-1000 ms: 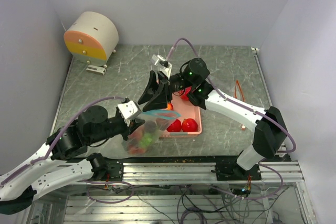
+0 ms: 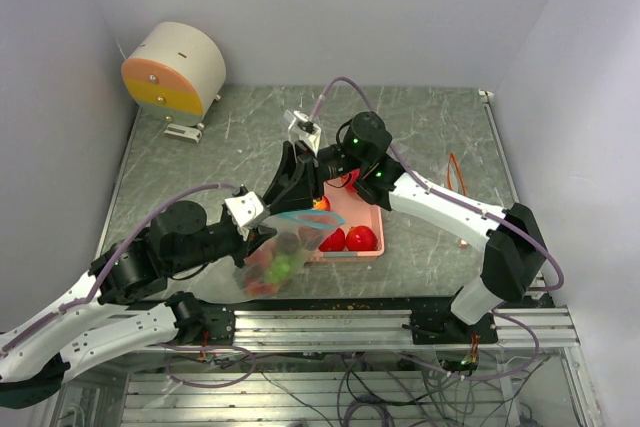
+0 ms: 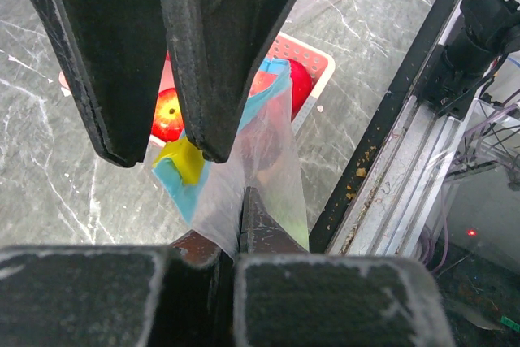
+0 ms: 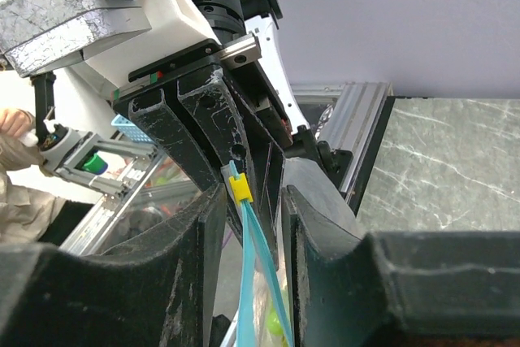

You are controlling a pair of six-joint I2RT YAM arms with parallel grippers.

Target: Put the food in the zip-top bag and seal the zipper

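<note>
The zip top bag (image 2: 275,267), holding green and reddish food, hangs from my left gripper (image 2: 255,237), which is shut on its edge. In the left wrist view its blue zipper strip (image 3: 175,180) carries a yellow slider (image 3: 185,160). My right gripper (image 2: 280,197) is over the bag, part open; its black fingers (image 3: 195,62) stand just above the slider. In the right wrist view the slider (image 4: 241,188) and strip lie between or just beyond those fingertips; whether they touch cannot be told.
A pink basket (image 2: 360,217) with red fruit sits behind the bag. An orange-edged clear item (image 2: 455,177) lies at the right. A white and orange box (image 2: 170,77) stands at back left.
My right gripper has shifted slightly over the bag's zipper. The left arm and the bag look unchanged.
</note>
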